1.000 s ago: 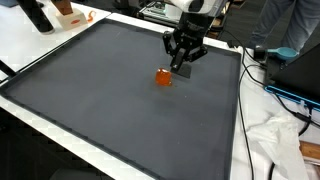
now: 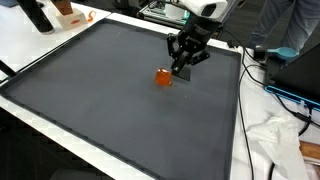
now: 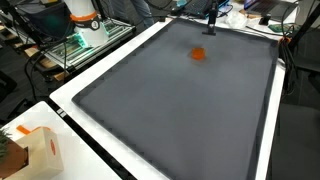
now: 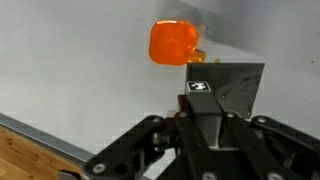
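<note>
My gripper is shut on a flat dark grey square plate (image 4: pixel 240 88), which juts out to one side of the fingertips in the wrist view. Beside the plate lies an orange round piece (image 4: pixel 172 43), with a clear part and a small amber part around it. From exterior view 1, the plate (image 2: pixel 182 73) hangs below the gripper (image 2: pixel 180 61), just right of the orange piece (image 2: pixel 163 77). Whether the plate touches the table or the orange piece, I cannot tell. Exterior view 2 has the orange piece (image 3: pixel 197 54) near the far edge, with the plate behind it.
The dark grey table top (image 2: pixel 100 100) has wide free room to the left and in front. White cloth or plastic (image 2: pixel 275 140) lies off its right side. Cables (image 2: pixel 285 95) run beyond the table's right edge.
My gripper, with the plate in it, has shifted slightly over the last second and the plate's tilt looks a little different. The orange piece stays in place.
</note>
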